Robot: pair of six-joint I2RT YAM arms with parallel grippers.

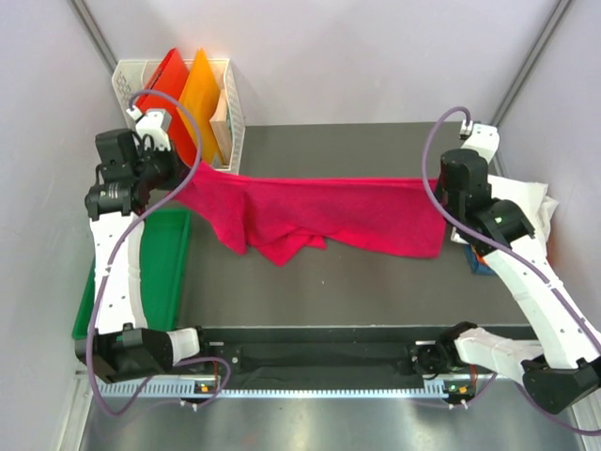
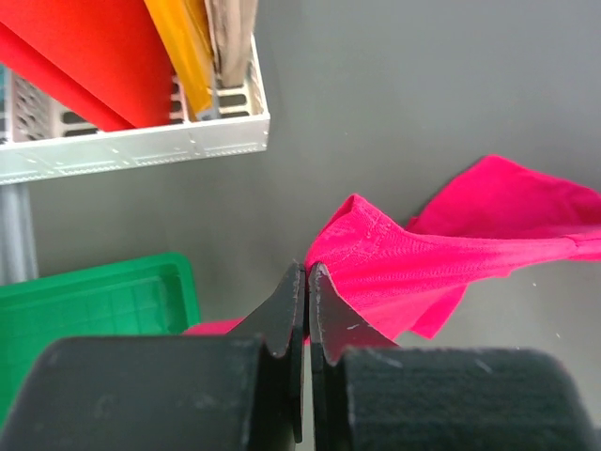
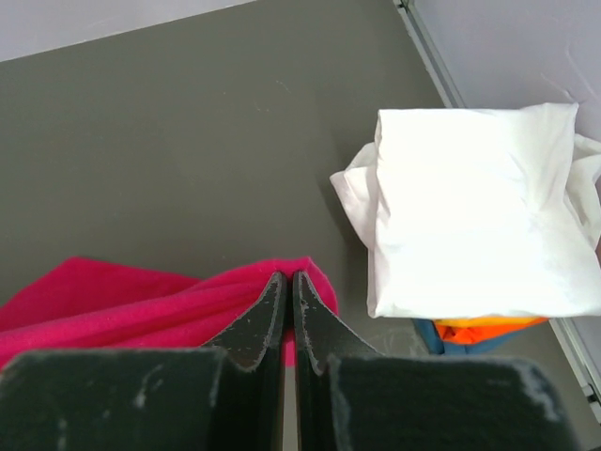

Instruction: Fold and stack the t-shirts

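A pink-red t-shirt (image 1: 329, 214) stretches between my two grippers above the grey table, its upper edge pulled straight and its lower part hanging onto the surface in uneven points. In the left wrist view, my left gripper is shut on one corner of the shirt (image 2: 394, 263). My right gripper pinches the opposite corner of the cloth (image 3: 178, 305), its fingers closed together. At the right lies a stack of folded shirts, a white one (image 3: 479, 211) on top, with orange (image 3: 479, 331) and blue edges below it.
A white basket (image 1: 237, 117) at the back left holds red and yellow upright items. The green tray (image 1: 167, 272) on the left looks empty. Bare table (image 1: 282, 301) lies in front of the shirt and behind it.
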